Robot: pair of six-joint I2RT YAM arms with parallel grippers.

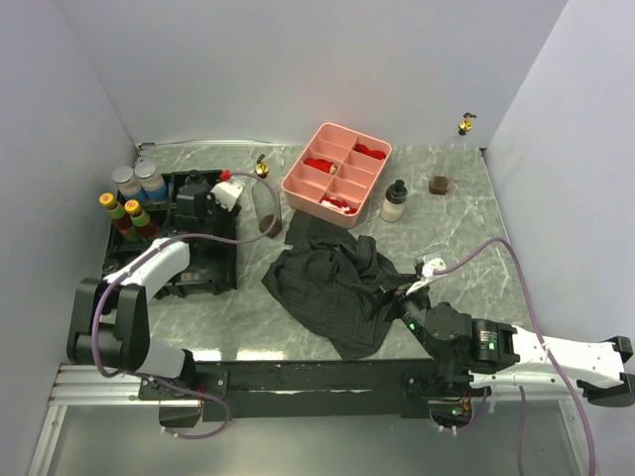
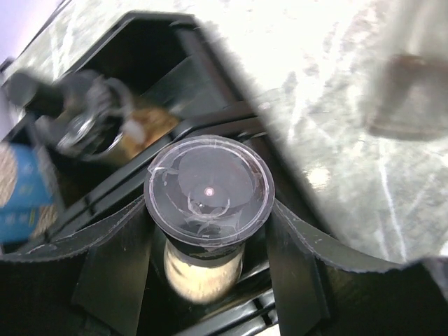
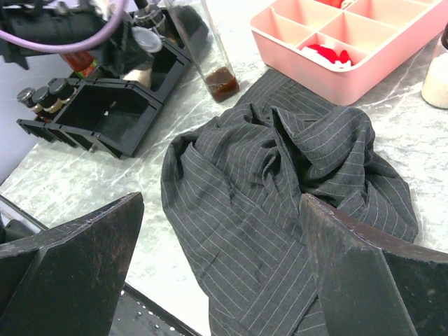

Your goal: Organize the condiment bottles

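Note:
In the left wrist view, a jar with a clear lid over a dark top and pale contents (image 2: pixel 203 276) is held between the fingers of my left gripper, which is shut on it. It hangs over the black rack (image 1: pixel 210 278), and whether its base touches cannot be told. Yellow-capped sauce bottles (image 1: pixel 119 213) and pale-lidded jars (image 1: pixel 149 180) stand in the rack's left part. A clear bottle with a gold spout (image 1: pixel 266 208) is just right of the rack. Another spouted bottle (image 1: pixel 441 177) and a black-capped jar (image 1: pixel 394 203) stand farther right. My right gripper is open and empty.
A pink divided box (image 1: pixel 347 164) with red items stands at the back centre. Dark striped cloth (image 1: pixel 322 293) lies crumpled in the middle, under the right gripper's view. Smaller dark-lidded jars (image 3: pixel 47 96) sit at the rack's near-left end. Counter at far right is clear.

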